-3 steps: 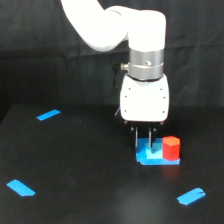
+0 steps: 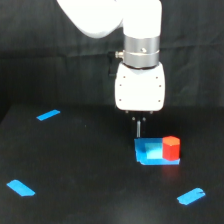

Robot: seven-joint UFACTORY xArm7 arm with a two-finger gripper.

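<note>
A red block [image 2: 171, 148] stands at the right side of a blue patch [image 2: 143, 157] on the dark table. Beside it, over the middle of the patch, is a lighter blue area [image 2: 153, 149], perhaps a second block; its edges are hard to make out. Above the patch's left part hangs my gripper [image 2: 138, 132], pointing down from the white arm. Its thin dark fingers barely stand out from the black background, so their opening cannot be told. Nothing clearly shows held between them.
Blue tape strips lie on the table at the back left [image 2: 48, 115], front left [image 2: 20, 188] and front right [image 2: 191, 196]. Much of the dark table [image 2: 80, 160] to the left is bare. A dark curtain [image 2: 50, 60] hangs behind.
The arm's end has risen slightly and shifted a little left. The fingers now look closer together or turned, and sit higher above the patch. The red block has stayed put.
</note>
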